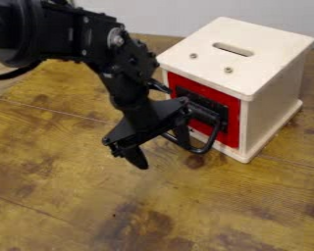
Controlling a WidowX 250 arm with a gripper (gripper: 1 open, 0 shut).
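Observation:
A cream wooden box point(262, 78) with a slot and two bolts on top stands at the right. Its red front point(187, 84) carries a dark fitting with a black U-shaped handle point(207, 144). My black gripper point(134, 147) hangs just left of that front, low and angled down toward the floor. Whether its fingers are open or shut is unclear, and no object shows clearly in them.
The wooden floor point(68, 186) is clear in the front and left. A pale wall point(133, 15) runs along the back, behind the box.

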